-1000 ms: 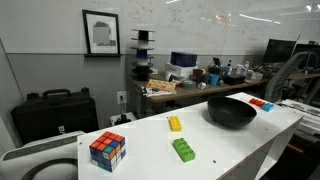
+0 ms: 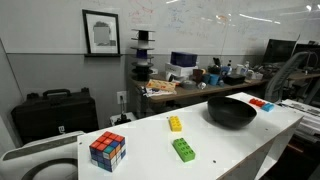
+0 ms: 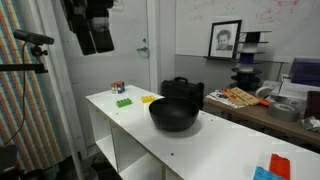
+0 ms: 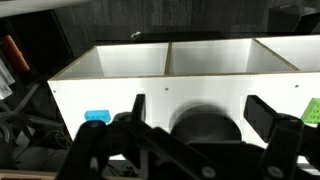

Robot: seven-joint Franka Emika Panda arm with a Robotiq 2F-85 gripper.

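My gripper stands open in the wrist view, its dark fingers wide apart with nothing between them. Beyond the fingers, on the white table, sits a black bowl (image 4: pixel 205 128), its lower part hidden by the gripper. In exterior view 2 the dark end of the arm (image 3: pixel 90 32) hangs high above the table, at upper left. The bowl (image 2: pixel 232 113) looks empty. A Rubik's cube (image 2: pixel 108 150), a green block (image 2: pixel 184 150) and a yellow block (image 2: pixel 175 124) are spread on one side of it. Toward the other end lie a red block (image 3: pixel 280 165) and a blue block (image 3: pixel 265 174).
Open compartments (image 4: pixel 120 62) run along the table's side. Behind the table, a bench (image 2: pixel 160 92) carries boxes and wooden parts, and a black case (image 2: pixel 55 114) stands nearby. Bare tabletop (image 3: pixel 215 145) lies between the bowl and the red and blue blocks.
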